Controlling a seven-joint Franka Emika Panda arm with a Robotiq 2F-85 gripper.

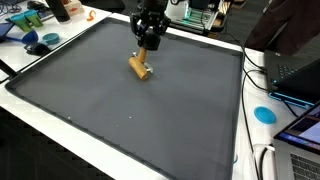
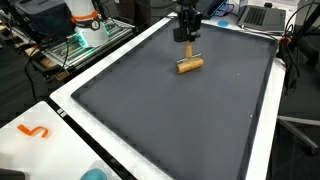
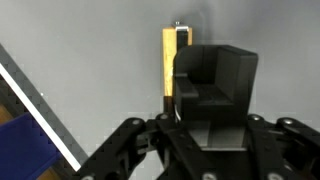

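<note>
A small roller with a tan wooden cylinder (image 1: 138, 68) and a thin metal frame shows in both exterior views. Its light wooden handle (image 2: 188, 48) points up into my gripper (image 2: 187, 34), which is shut on it. From the side, the black gripper (image 1: 149, 35) is seen directly above the roller, with the cylinder lowest, at or close to the grey table top. In the wrist view the dark fingers (image 3: 215, 75) cover much of the tool; part of the tan cylinder (image 3: 169, 60) shows beyond them. The grip itself is mostly hidden there.
The grey table top (image 1: 120, 110) is bare around the roller. Beyond its right edge lie a blue round lid (image 1: 265, 115) and laptops (image 1: 296, 158). Blue utensils (image 1: 38, 48) sit past the left edge.
</note>
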